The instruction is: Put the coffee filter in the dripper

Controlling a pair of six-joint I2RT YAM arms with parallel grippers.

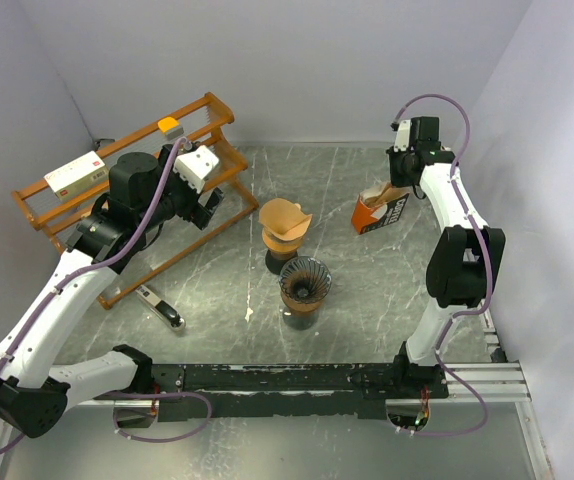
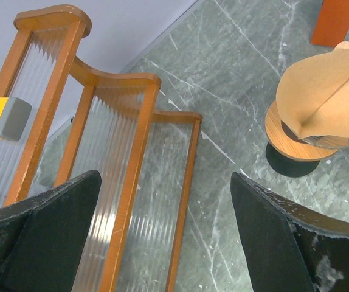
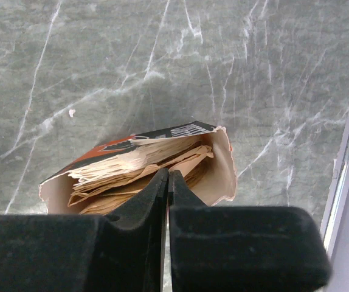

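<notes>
An open orange carton [image 1: 365, 215] of brown paper filters [image 3: 126, 159] stands at the right of the table. My right gripper is shut, its tips just over the filters, with nothing visible held. Left of the carton, a dripper on a dark base [image 1: 280, 258] holds a cone of filter paper [image 2: 320, 91]. Nearer the front is a dark ribbed dripper [image 1: 305, 285] on a stand. My left gripper [image 1: 204, 208] is open and empty above the wooden rack.
The wooden rack [image 1: 127, 275] fills the back left, carrying a white box [image 1: 77, 173] and a yellow block [image 1: 170, 126]. A silver tool [image 1: 162, 308] lies at front left. Bare table surrounds the carton.
</notes>
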